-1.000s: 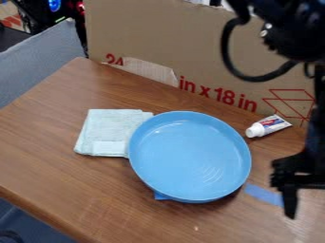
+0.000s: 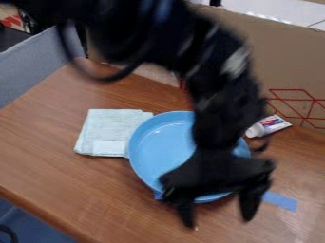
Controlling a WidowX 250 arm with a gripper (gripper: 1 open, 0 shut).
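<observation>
A light blue round plate (image 2: 155,152) lies on the wooden table, with a folded pale cloth (image 2: 108,131) beside its left edge. My black gripper (image 2: 216,207), blurred, is over the plate's right and front part, fingers pointing down and apart, open, with nothing seen between them. The arm covers much of the plate. A white toothpaste tube (image 2: 271,124) lies at the back right, partly behind the arm.
A large cardboard box (image 2: 286,66) stands along the back of the table. Strips of blue tape (image 2: 282,200) are on the wood. The table's left part (image 2: 57,161) is bare.
The arm has moved in from the right to over the plate. The plate and cloth look unmoved.
</observation>
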